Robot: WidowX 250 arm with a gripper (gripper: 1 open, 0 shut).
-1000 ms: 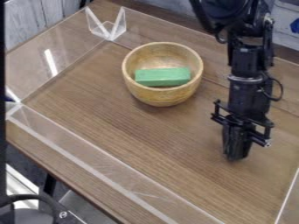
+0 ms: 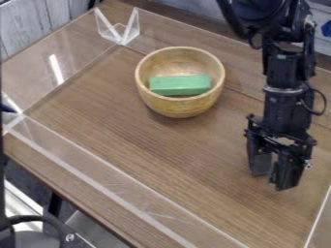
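My black gripper (image 2: 277, 159) reaches down to the wooden table at the right of the camera view, open, with its fingertips low near the surface. A grey object (image 2: 258, 163) sits just beside or behind the fingers, mostly hidden by them; I cannot tell what it is.
A wooden bowl (image 2: 158, 95) holding a green block (image 2: 179, 84) stands at the upper middle, left of the arm. A clear object (image 2: 118, 27) lies at the back left. The table's front and middle (image 2: 142, 184) are clear.
The gripper has shifted to the right, and its fingers now look wider apart. The bowl has not moved.
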